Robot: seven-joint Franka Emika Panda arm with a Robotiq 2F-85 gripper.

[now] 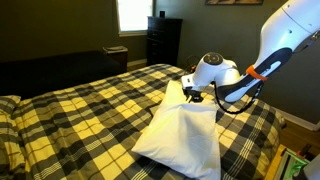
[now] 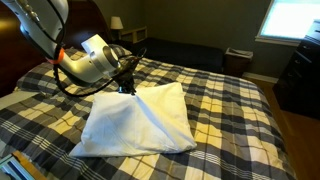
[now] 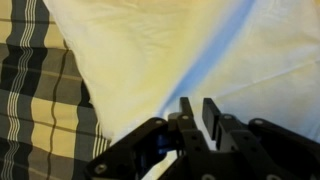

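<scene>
A white pillow (image 1: 183, 140) lies on the checked bed cover, its folds also plain in exterior view 2 (image 2: 135, 125). The tips of my gripper (image 1: 191, 98) are just above the pillow's upper part, pointing down. In the wrist view my gripper shows a narrow gap between its two dark fingertips, with no pillow seen pinched there. White fabric (image 3: 150, 50) fills most of that view beyond the fingers, with a soft bluish fold running up from near the tips. Whether the tips still touch the pillow cannot be told.
The plaid bed cover (image 1: 85, 125) is clear to the left of the pillow in exterior view 1. A dark dresser (image 1: 163, 40) and a window (image 1: 135, 15) stand at the back, away from the arm.
</scene>
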